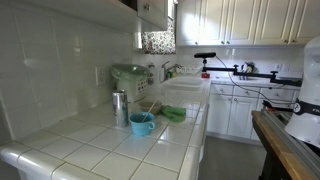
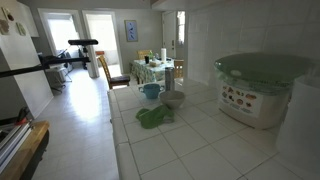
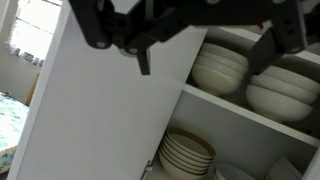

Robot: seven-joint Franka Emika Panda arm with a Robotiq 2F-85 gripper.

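In the wrist view my gripper is open, its two dark fingers far apart with nothing seen between them. Behind the fingers is a cabinet with white bowls [image 3: 275,100] stacked on an upper shelf. A lower stack of bowls [image 3: 186,152] stands beneath that shelf. On the counter, a blue cup [image 1: 142,124] with a thin stick in it is close to a metal canister [image 1: 120,108]. A green cloth [image 1: 173,113] lies farther along. A grey bowl [image 2: 173,99] shows beside the blue cup. Neither exterior view shows the gripper.
A white cabinet door [image 3: 110,115] fills the left of the wrist view. A white bin with a green top [image 2: 250,100] stands against the tiled wall. The near counter tiles [image 1: 90,160] are clear. At far right, part of a white arm [image 1: 308,105] shows above a wooden edge [image 1: 285,145].
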